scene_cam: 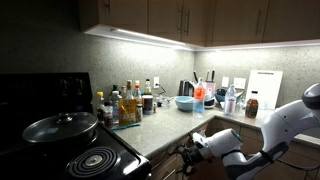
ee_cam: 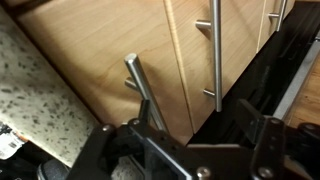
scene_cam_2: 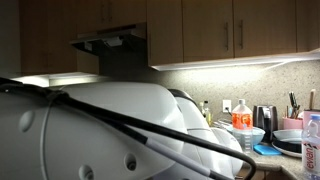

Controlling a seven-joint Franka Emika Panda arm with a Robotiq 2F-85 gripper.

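Note:
In the wrist view, my gripper is open, its dark fingers spread at the lower left and lower right. The near metal bar handle (ee_cam: 150, 92) on the pale wood cabinet front (ee_cam: 90, 45) runs down into the gap between them. Whether either finger touches that bar cannot be made out. Farther right is a second bar handle (ee_cam: 216, 50), beyond the near one. From exterior view 1, the gripper (scene_cam: 183, 157) sits low by the cabinet fronts, below the counter edge, and its fingertips are too small to read.
A speckled counter (ee_cam: 35, 95) borders the cabinet front closely. The stove (scene_cam: 95, 160) with a lidded pan (scene_cam: 60, 128) is at the left. Bottles (scene_cam: 127, 105) and a blue bowl (scene_cam: 185, 103) stand on the counter. The white arm fills much of exterior view 2.

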